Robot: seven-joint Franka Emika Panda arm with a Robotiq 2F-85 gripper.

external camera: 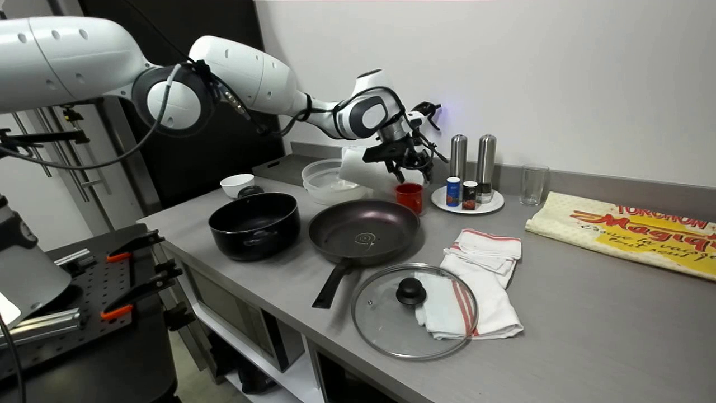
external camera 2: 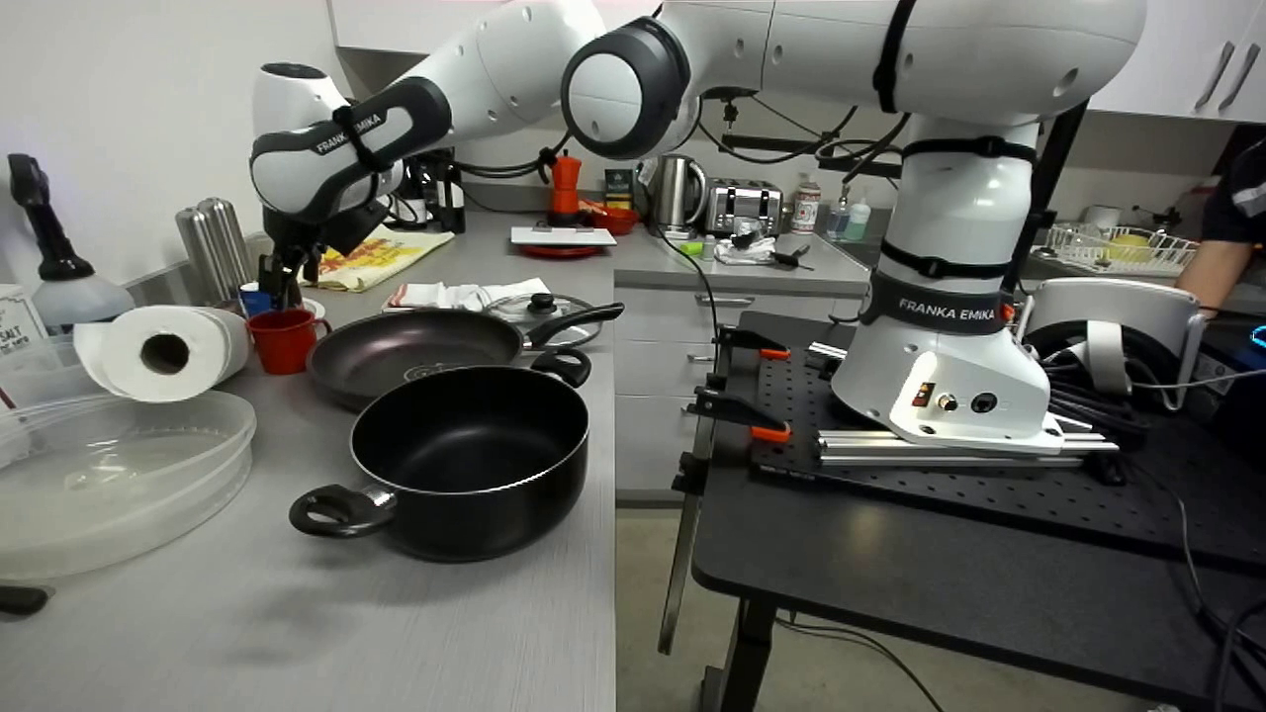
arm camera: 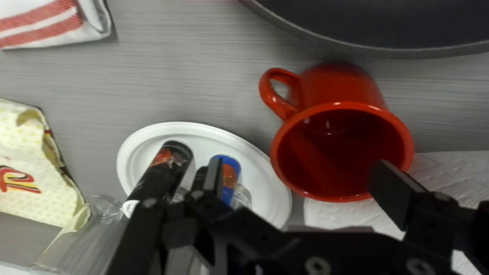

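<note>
A red mug [arm camera: 339, 87] stands on the grey counter, its open top facing the camera in the wrist view and its handle to the left. Spread wide, my gripper is open, with no object gripped. One finger [arm camera: 392, 190] overlaps the mug's rim in that view; the other [arm camera: 213, 176] shows over the white plate [arm camera: 137, 142]. Exterior view 1 has the gripper [external camera: 414, 173] just above the red mug [external camera: 409, 195]. Whether a finger touches the mug, I cannot tell.
A frying pan [external camera: 364, 230] lies in front of the mug, with a black pot [external camera: 255, 226] to its left. Two small shakers stand on the plate [external camera: 463, 209]; tall metal mills [external camera: 486, 161] are behind. A paper roll [external camera 2: 166, 354] is close by the mug. The right counter is largely clear.
</note>
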